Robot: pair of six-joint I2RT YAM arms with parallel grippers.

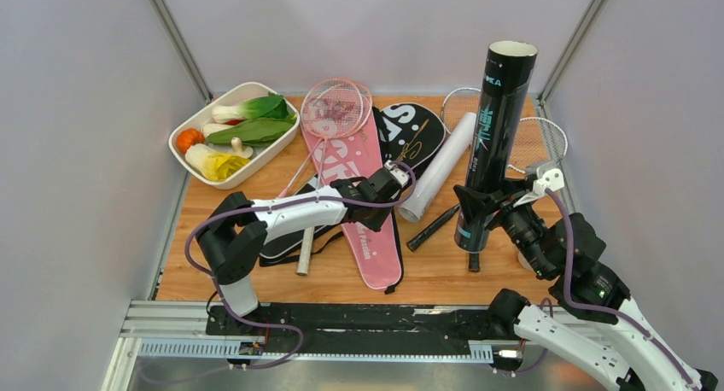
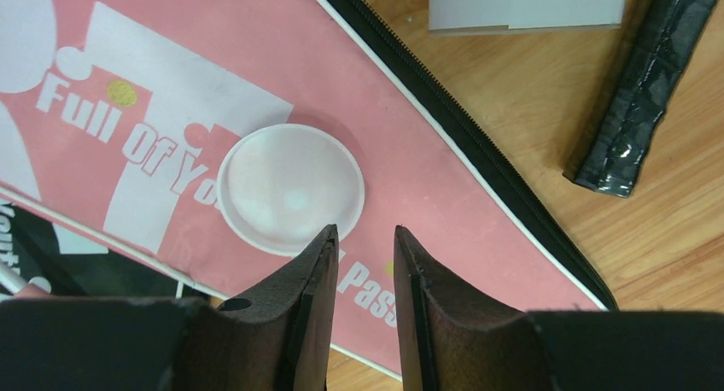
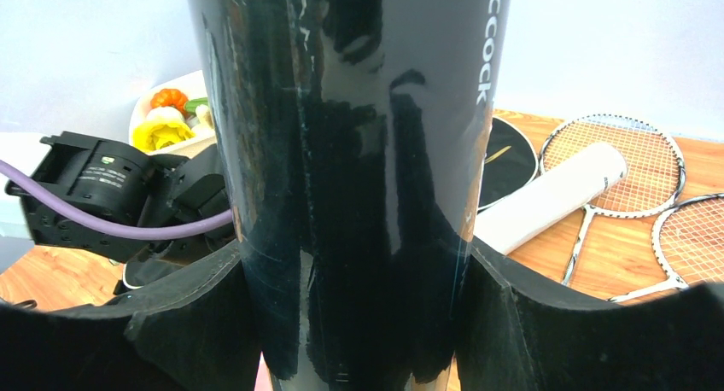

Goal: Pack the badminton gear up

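Observation:
My right gripper is shut on a tall black shuttlecock tube [image 1: 491,118], held upright at the table's right. My left gripper hangs over the pink racket bag [image 2: 461,229], fingers a little apart, with a white plastic lid [image 2: 290,186] lying just beyond their tips. The pink rackets [image 1: 335,109] lie across the bags at the back, over a black racket cover [image 1: 410,131]. A white tube [image 1: 440,165] lies to the right of the bags. Two more rackets [image 3: 613,169] lie at the right, partly hidden by the held tube.
A white bin of vegetables [image 1: 276,152] stands at the back left. Bare wood [image 1: 205,246] shows at the front left and front centre. Walls border the table on the back and sides.

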